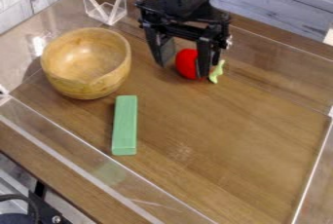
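My black gripper point(190, 41) hangs at the top centre of the camera view, open, its fingers spread on either side above a red round object point(188, 63) with a pale green piece point(217, 72) at its right. Part of the red object is hidden behind a finger; whether they touch I cannot tell.
A wooden bowl point(86, 52) sits at the left, and a green bar point(125, 125) lies below it. A clear wire-like holder point(105, 7) stands at the upper left. The right and lower middle of the wooden table point(235, 150) are clear.
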